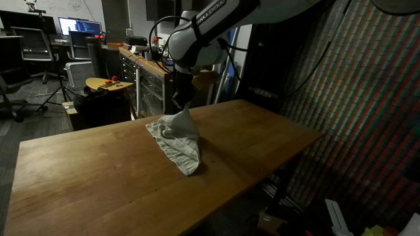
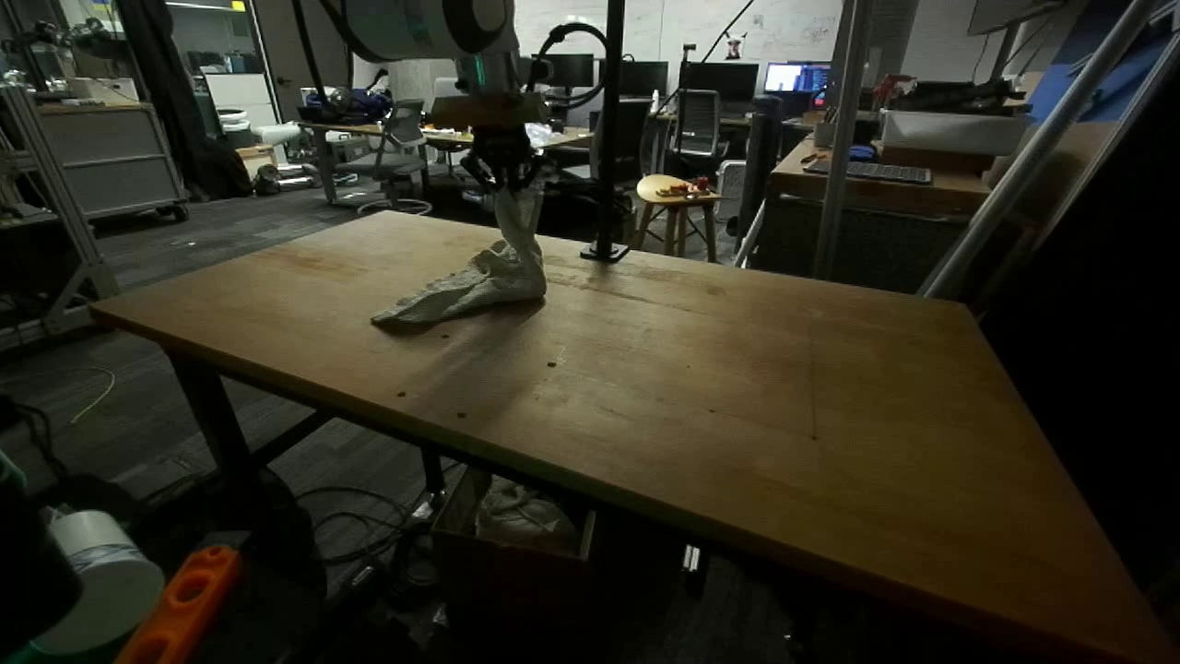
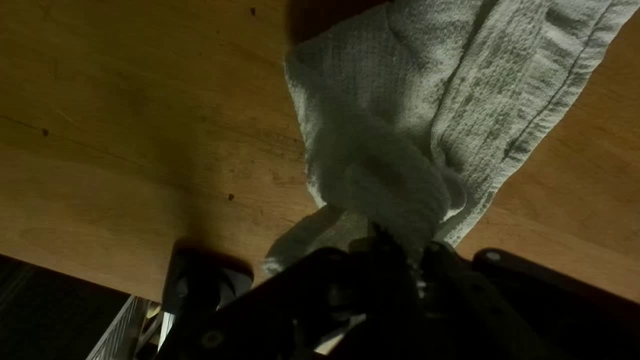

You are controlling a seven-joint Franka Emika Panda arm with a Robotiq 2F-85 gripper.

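A pale grey-white cloth (image 1: 177,135) lies partly on the wooden table (image 1: 98,169), with one part pulled up into a peak. At that peak my gripper (image 1: 184,104) is shut on the cloth, above the table's far side. In the second exterior view the raised cloth (image 2: 517,238) hangs as a narrow column below the gripper (image 2: 509,190), while the remainder rests in folds on the tabletop. The wrist view shows the cloth (image 3: 384,138) bunched and running in between the dark fingers; the fingertips themselves are hard to make out.
A black post (image 2: 606,144) stands at the table's far edge, close to the gripper. Beyond that edge are a wooden workbench (image 1: 157,70) and a small stool (image 2: 677,190). The tabletop around the cloth is bare, with wide free room on both sides.
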